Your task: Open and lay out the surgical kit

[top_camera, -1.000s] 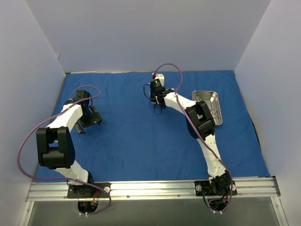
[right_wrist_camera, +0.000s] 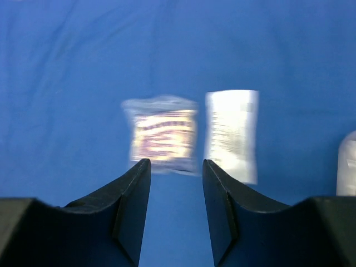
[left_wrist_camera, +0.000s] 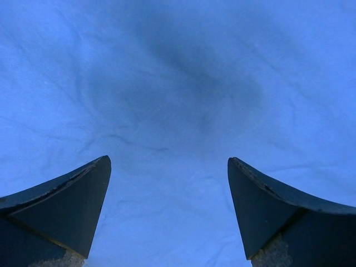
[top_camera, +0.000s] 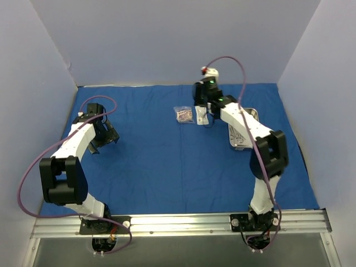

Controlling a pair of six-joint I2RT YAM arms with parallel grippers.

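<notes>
Side by side on the blue cloth lie a clear packet with a pale, reddish-striped content (top_camera: pixel 184 114) and a white paper packet (top_camera: pixel 201 115). Both show in the right wrist view, somewhat blurred: the clear packet (right_wrist_camera: pixel 164 136) on the left, the white packet (right_wrist_camera: pixel 232 133) close to its right. Above and short of them, my right gripper is open and empty. At the right of the top view stands a metal tray (top_camera: pixel 235 139), partly covered by the right arm. My left gripper hangs open over bare cloth at the far left.
Blue cloth (top_camera: pixel 144 167) covers the table, and its middle and front are free. Grey walls (top_camera: pixel 167 44) close the back and sides. A tray edge (right_wrist_camera: pixel 346 167) enters the right wrist view. Red-purple cables loop over both arms.
My right arm has swung up and to the right, away from the packets, uncovering both and now partly covering the tray. The left arm has hardly moved.
</notes>
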